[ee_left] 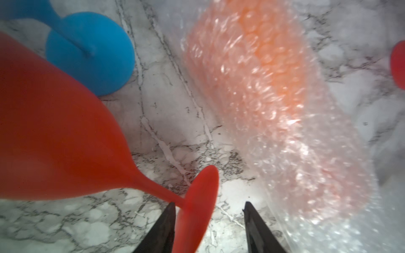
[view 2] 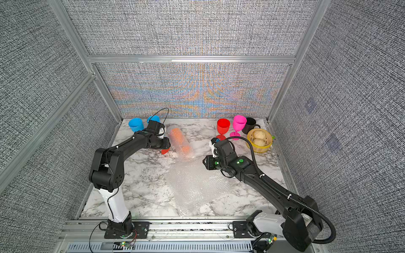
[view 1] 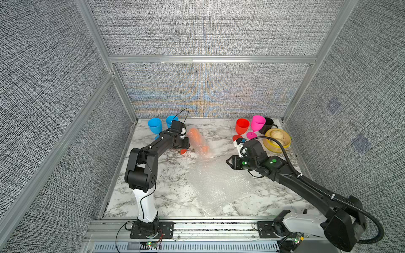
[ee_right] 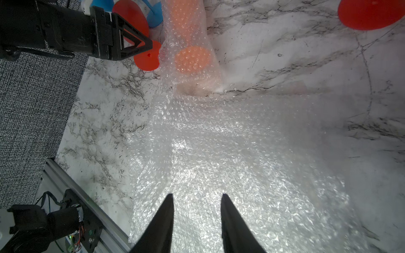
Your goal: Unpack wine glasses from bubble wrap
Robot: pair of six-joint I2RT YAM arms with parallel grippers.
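An orange glass (ee_left: 270, 54) lies on the table rolled in bubble wrap (ee_right: 240, 164), whose loose end spreads flat toward the front. Left of it a red wine glass (ee_left: 63, 143) lies on its side, its round foot near the left fingertips. My left gripper is open above that glass, nothing held. The right gripper hovers over the flat bubble wrap, fingers apart and nothing between them. Two blue glasses (view 1: 154, 125) stand at the back left. A red glass (view 1: 242, 125) and a pink glass (view 1: 257, 123) stand at the back right.
A black mug (view 2: 249, 125) and a yellow basket (view 2: 268, 148) holding round beige items occupy the right rear corner. Bare marble (view 1: 168, 189) lies left of the flat wrap. The left arm reaches over part of the fallen red glass in the top views.
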